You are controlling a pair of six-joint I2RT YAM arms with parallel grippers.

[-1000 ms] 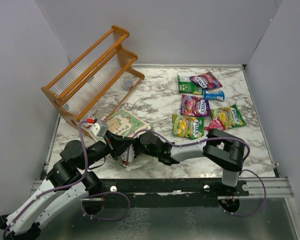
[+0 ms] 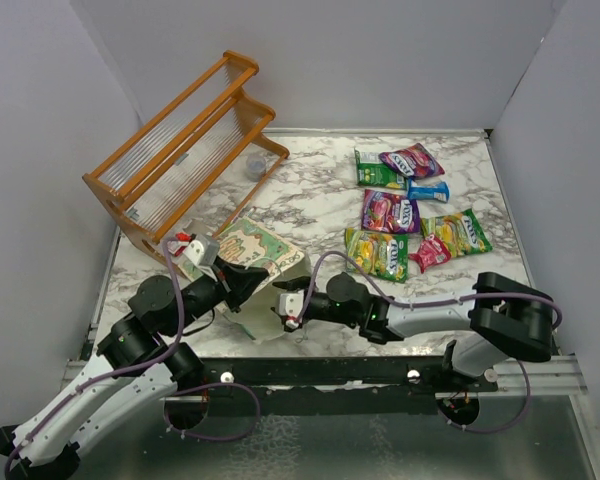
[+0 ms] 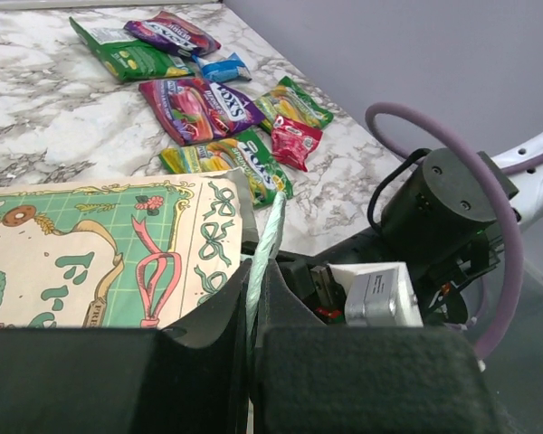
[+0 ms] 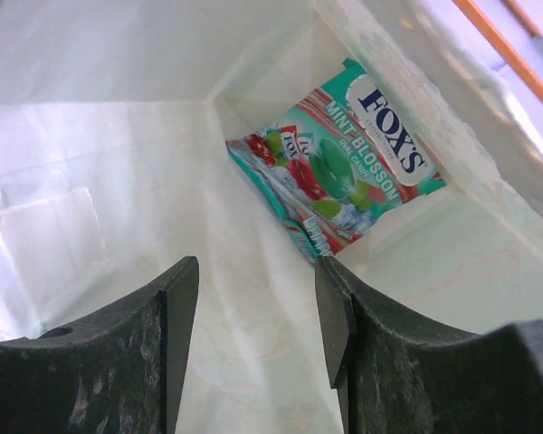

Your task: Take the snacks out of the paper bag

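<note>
The paper bag (image 2: 252, 243) lies on its side, its open mouth facing right. In the left wrist view my left gripper is shut on the bag's pale green cord handle (image 3: 265, 237), which runs up taut between the fingers. My right gripper stands open at the bag's mouth with nothing between its fingers. Deep inside, a green Fox's mint blossom packet (image 4: 344, 158) lies against the bag's far wall, ahead of the right fingertips and apart from them. From the top view the packet is hidden.
Several snack packs lie on the marble table's right side, among them a purple pack (image 2: 390, 212), a yellow-green pack (image 2: 377, 254) and a small red one (image 2: 430, 253). A wooden rack (image 2: 180, 150) stands behind the bag. Marble between rack and packs is clear.
My right gripper has drawn back to the right. My left gripper has shifted slightly.
</note>
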